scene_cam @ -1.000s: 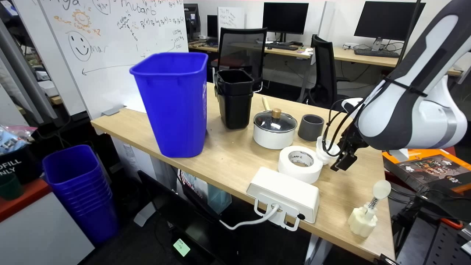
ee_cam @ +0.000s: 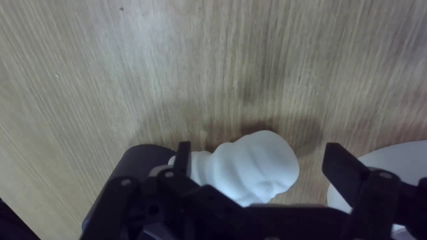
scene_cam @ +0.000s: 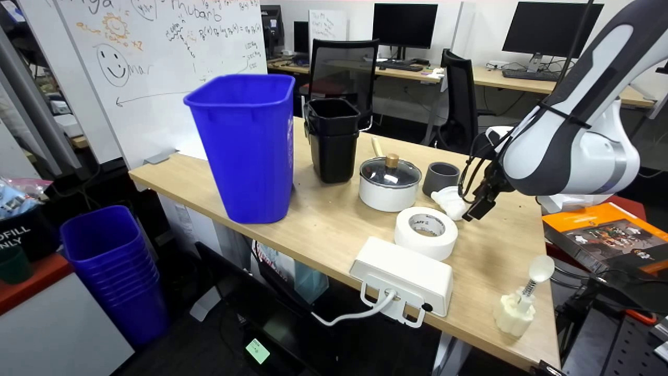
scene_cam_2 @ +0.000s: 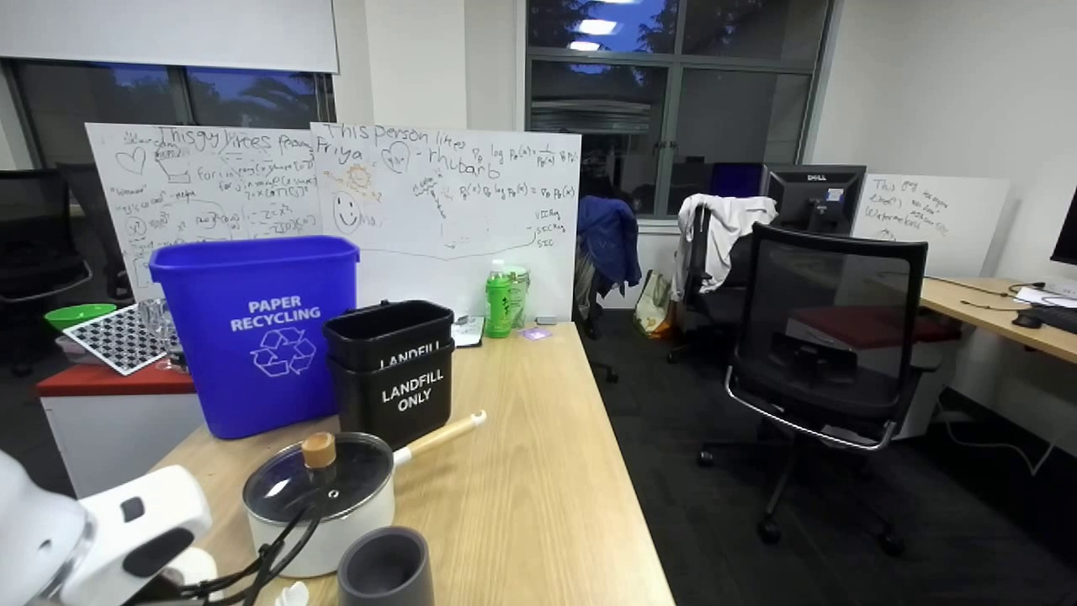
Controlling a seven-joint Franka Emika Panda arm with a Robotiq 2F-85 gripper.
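Observation:
A white rounded, ribbed object (ee_cam: 256,168) lies tilted on the table between the spread fingers of my gripper. Its narrow end runs behind the left finger, close to the dark grey cup (ee_cam: 140,160). On the other side a gap of bare wood separates it from the right finger. Seen in exterior view 1, the white object (scene_cam: 452,201) leans toward the grey cup (scene_cam: 441,178), with the roll of white tape (scene_cam: 427,233) just in front. The fingers are open, and the object's underside is hidden.
Beyond the cup stand a lidded white pot (scene_cam: 389,188), a black bin (scene_cam: 333,147) and a tall blue bin (scene_cam: 250,156). A white power box (scene_cam: 404,272) sits at the table's near edge, and a white object with a spring and a rounded top stands at the near right corner.
My gripper has shifted left and farther back, toward the cup. The white object, more upright beside the tape a second ago, now leans over to the left.

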